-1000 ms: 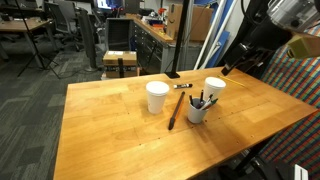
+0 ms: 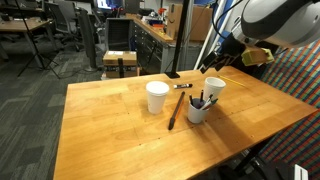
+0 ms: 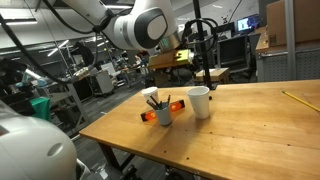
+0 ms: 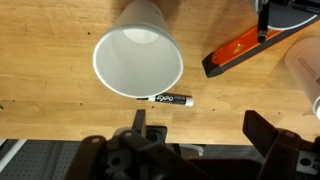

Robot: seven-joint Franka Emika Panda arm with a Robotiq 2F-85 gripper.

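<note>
My gripper is open, with only the tabletop showing between its dark fingers. In exterior view 1 it hovers above a white cup point(image 2: 215, 87) at the table's right side. That cup also shows as a white cup point(image 3: 151, 93) beneath the gripper point(image 3: 171, 74) in exterior view 2. The wrist view looks down into an empty white cup point(image 4: 138, 62), offset from the gap between the fingers. Another white cup point(image 2: 157, 95) stands farther left. Between them, nearer the front, is a holder point(image 2: 197, 112) full of pens.
An orange and black cutter point(image 2: 176, 112) lies between the cups. An Expo marker point(image 4: 165, 100) rests close to the table edge point(image 4: 90, 145). A yellow pencil point(image 2: 239, 83) lies at the right. The left part of the table point(image 2: 105, 130) is clear.
In exterior view 1 my gripper has shifted left, from the right of the right-hand cup to above it. The cups, holder and other table items have not moved.
</note>
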